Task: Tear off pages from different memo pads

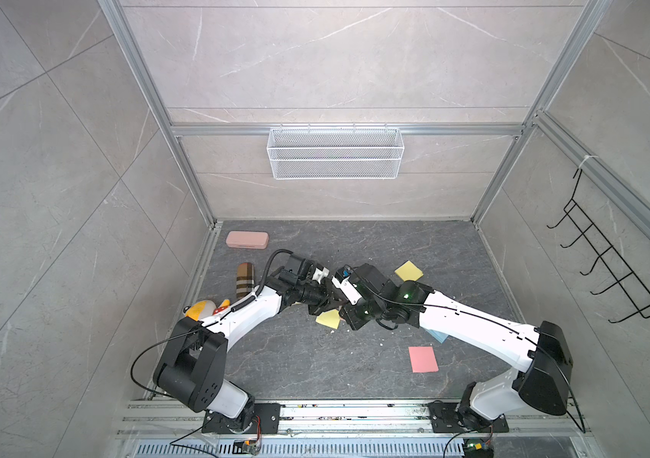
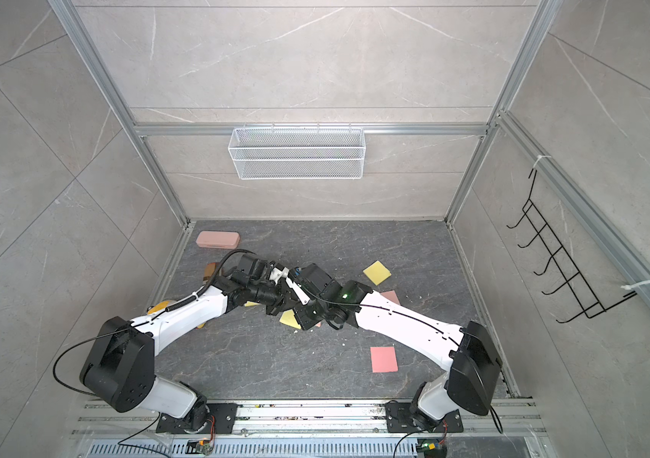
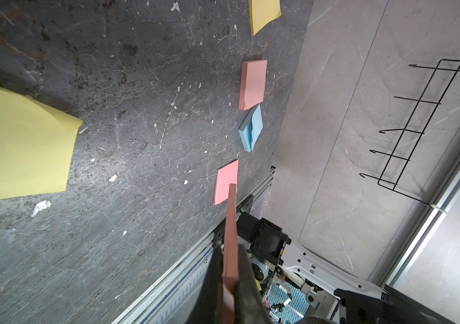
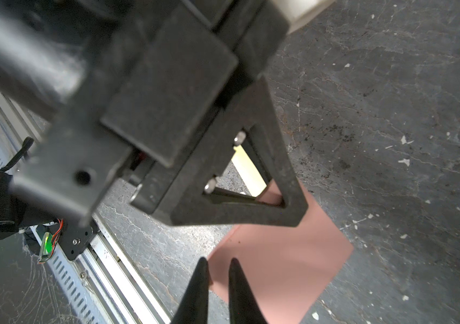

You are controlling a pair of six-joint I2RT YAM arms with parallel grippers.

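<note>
A pale pink sheet of paper (image 4: 294, 259) is gripped above the table by my left gripper. Seen from the left wrist it stands edge-on between the shut fingers; whether it is more than one sheet I cannot tell. My right gripper is at the left corner of this paper, its fingertips parted with a gap, the corner showing between and behind them. From above, both grippers meet mid-table and hide the paper. On the table lie a pink pad (image 3: 253, 84), a blue pad (image 3: 251, 128) with a lifted sheet, and a brighter pink pad (image 1: 422, 358).
Yellow paper (image 1: 328, 318) lies below the grippers, more yellow paper (image 1: 409, 271) to the right rear. A pink case (image 1: 247, 239), a brown striped object (image 1: 245, 278) and an orange toy (image 1: 201, 309) stand at the left. The front middle of the table is clear.
</note>
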